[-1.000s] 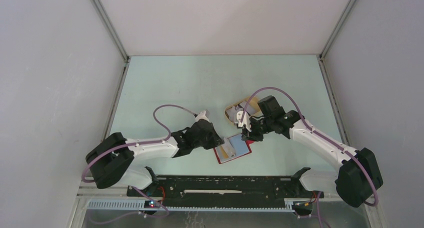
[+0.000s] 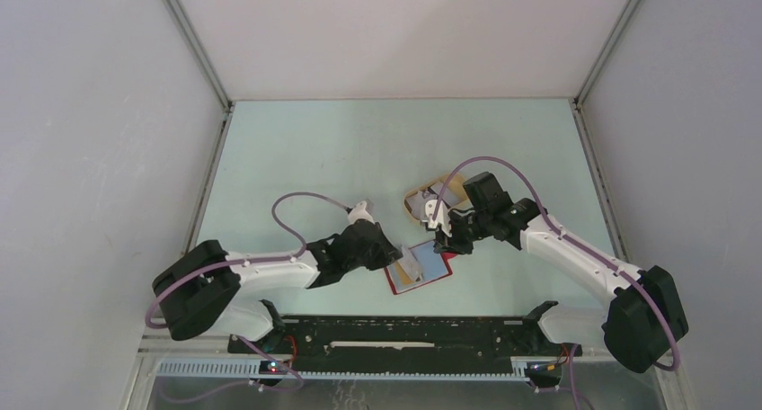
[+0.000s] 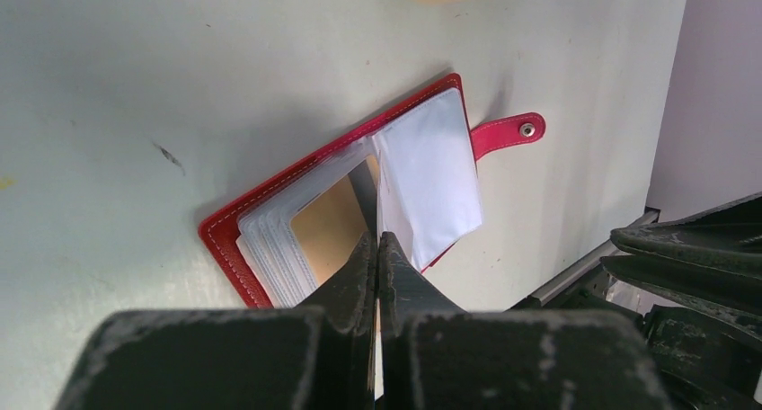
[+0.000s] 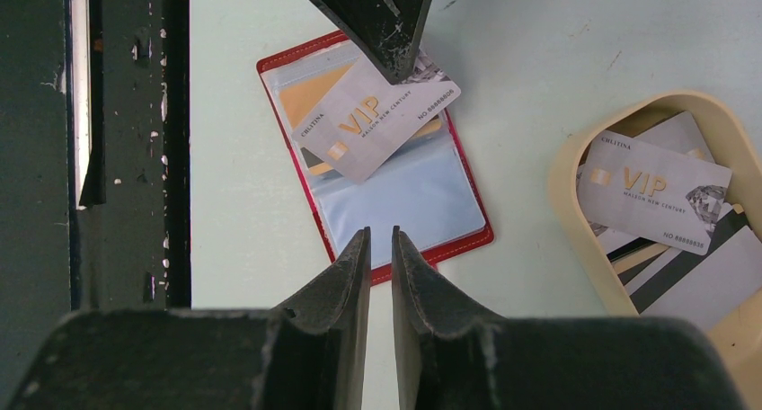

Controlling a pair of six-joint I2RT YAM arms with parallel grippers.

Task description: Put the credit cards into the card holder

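Note:
The red-edged card holder (image 4: 486, 236) lies open on the table, its clear sleeves facing up. A silver VIP card stands at a slant over one half of it; in the left wrist view this card (image 3: 392, 214) appears almost edge-on. My left gripper is shut on the card's edge, above the sleeves. A gold card (image 3: 332, 230) shows inside a sleeve below. Whether the VIP card's lower edge is inside a sleeve cannot be told. Near the holder's other half, my right gripper is shut with nothing visible between its fingers.
A tan oval tray (image 4: 566, 194) holding several loose cards stands behind the holder. The holder's red snap strap (image 3: 503, 135) sticks out on the right arm's side. The back of the table (image 2: 314, 149) is clear.
My left gripper has shifted very slightly, and the card in it has changed its slant a little. The right arm, the holder and the tray stay where they were.

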